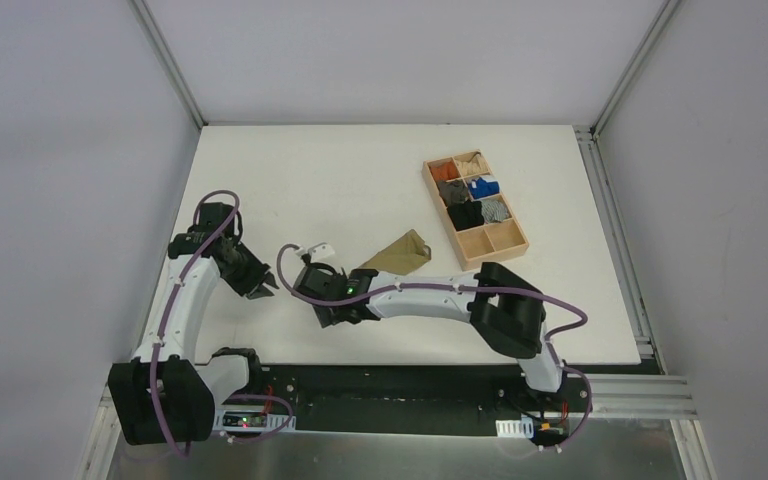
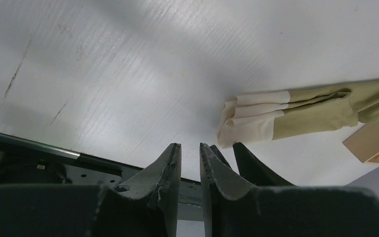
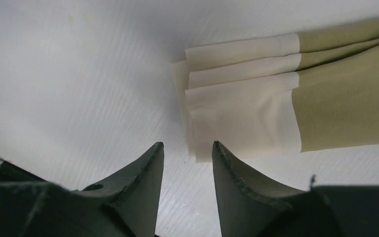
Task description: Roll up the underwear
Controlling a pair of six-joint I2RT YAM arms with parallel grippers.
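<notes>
The underwear (image 1: 396, 250) lies flat in a long folded strip, olive with a cream band at its left end; in the top view that end is hidden under the right arm. My left gripper (image 1: 262, 291) stands left of it, part open and empty, its fingertips close together in the left wrist view. My right gripper is open above the cream band (image 3: 242, 123), with nothing seen held between its fingers.
A wooden box (image 1: 475, 240) with folded cloths in several compartments and some empty ones sits at the back right. The table (image 1: 310, 170) is otherwise clear at the back and left. Its front edge runs close below both grippers.
</notes>
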